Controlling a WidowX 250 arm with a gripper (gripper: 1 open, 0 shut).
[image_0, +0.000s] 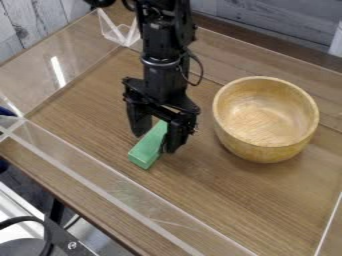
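Observation:
A green block (147, 153) lies on the wooden table in the middle of the camera view. The black robot arm hangs down over it, its open gripper (158, 124) low at the upper end of the block, with the dark fingers partly covering that end. Whether the fingers touch the block cannot be told.
A round wooden bowl (263, 110) stands to the right of the gripper. The table (80, 150) is clear to the left and in front. A dark cable runs at the lower left edge, and a clear plastic item sits at the top left.

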